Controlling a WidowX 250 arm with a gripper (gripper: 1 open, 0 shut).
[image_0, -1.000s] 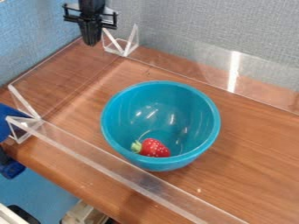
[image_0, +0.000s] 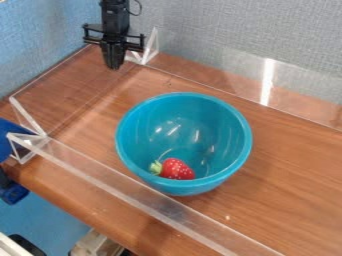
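A teal bowl (image_0: 201, 120) sits in the middle of the wooden tray floor, with a red strawberry (image_0: 177, 170) lying inside it near the front. My black gripper (image_0: 112, 62) hangs at the back left corner, above and away from the bowl, shut with nothing visible between its fingers.
Clear plastic walls (image_0: 174, 210) with clear corner brackets border the wooden surface (image_0: 287, 180). A grey textured wall stands behind, a blue one at left. Blue and black objects lie off the tray at lower left. The floor right of the bowl is bare.
My gripper has moved downward and slightly right in the back left corner. The bowl and strawberry have stayed in place.
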